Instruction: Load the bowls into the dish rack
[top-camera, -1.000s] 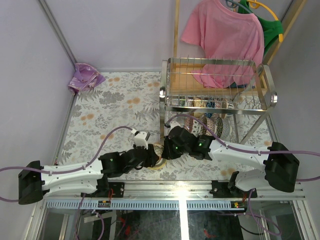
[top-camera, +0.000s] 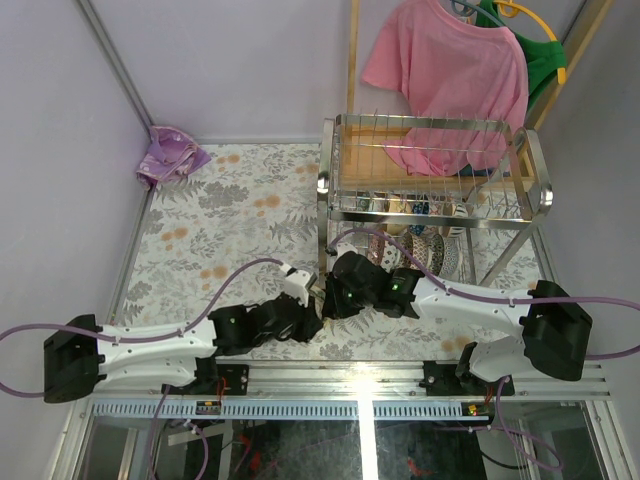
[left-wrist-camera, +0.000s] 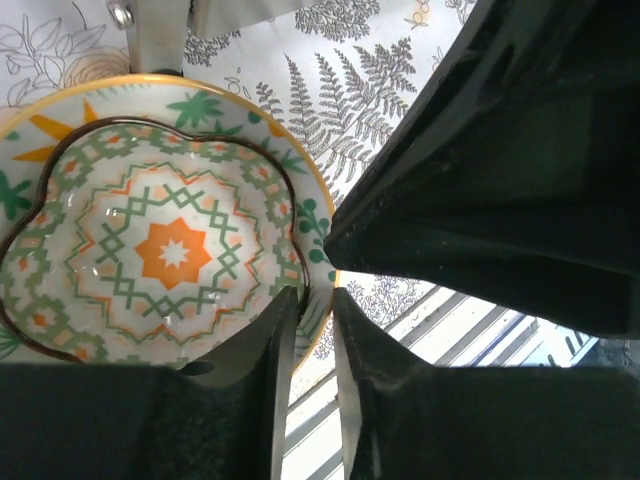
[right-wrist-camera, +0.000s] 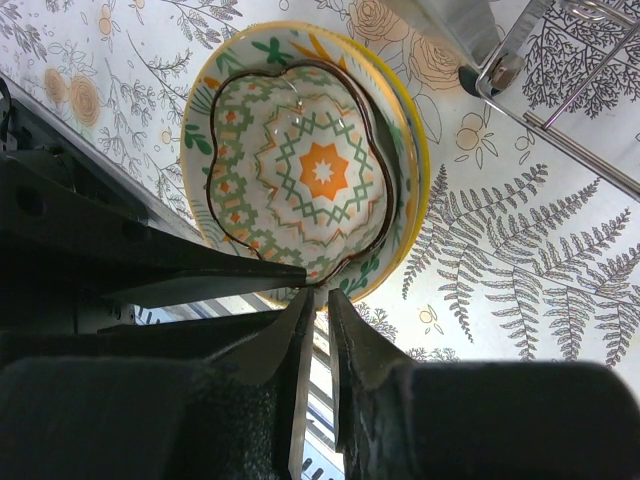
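Note:
A patterned bowl (left-wrist-camera: 170, 250) with green and orange motifs fills the left of the left wrist view. In the right wrist view it sits in a stack of nested bowls (right-wrist-camera: 300, 170). My right gripper is shut on the bowls' near rim. My left gripper is at the rim too, its two fingers seen slightly apart in the right wrist view; whether they touch the bowl is unclear. In the top view both grippers meet over the bowls, mostly hiding them.
The steel dish rack (top-camera: 323, 180) stands behind the grippers, several dishes upright on its lower tier. A purple cloth (top-camera: 170, 155) lies back left. Hanging shirts (top-camera: 450, 60) are at the back right. The left floor is clear.
The left arm has shifted slightly right and toward the front over the last second, covering more of the bowls in the top view. The right arm is nearly still.

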